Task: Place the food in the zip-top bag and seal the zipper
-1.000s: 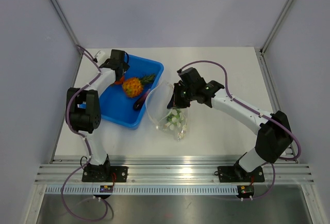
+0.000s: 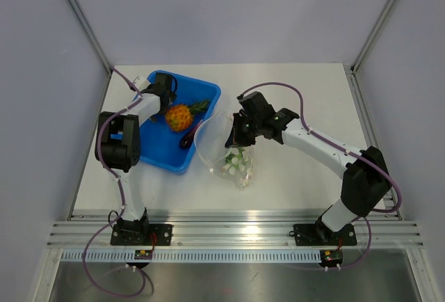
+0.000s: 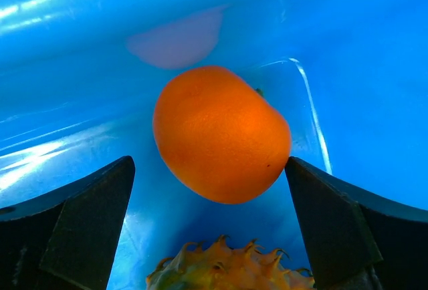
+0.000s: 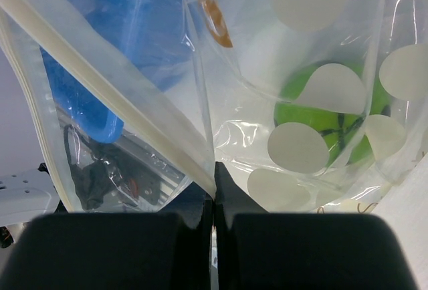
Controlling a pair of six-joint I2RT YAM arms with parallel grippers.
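Observation:
In the left wrist view an orange round fruit [image 3: 221, 136] rests in a corner of the blue bin [image 3: 361, 103], between the spread fingers of my left gripper. Its right side meets or nearly meets the right fingertip; a gap shows on the left. From above, the left arm mostly hides this fruit. The clear zip top bag [image 2: 212, 145] stands with its mouth spread toward the bin. My right gripper is shut on the bag's rim, where the zipper strip [image 4: 100, 89] runs into the fingertips. A green item [image 4: 321, 126] lies inside the bag.
A toy pineapple [image 2: 179, 117] and a dark eggplant [image 2: 186, 139] lie in the bin, right of the left gripper. The bin's right wall stands close beside the bag. White table [image 2: 306, 177] is clear behind and right of the bag.
My left gripper has shifted slightly to the right and toward the front within the bin, covering more of the orange fruit from above. The right arm and the bag have barely moved.

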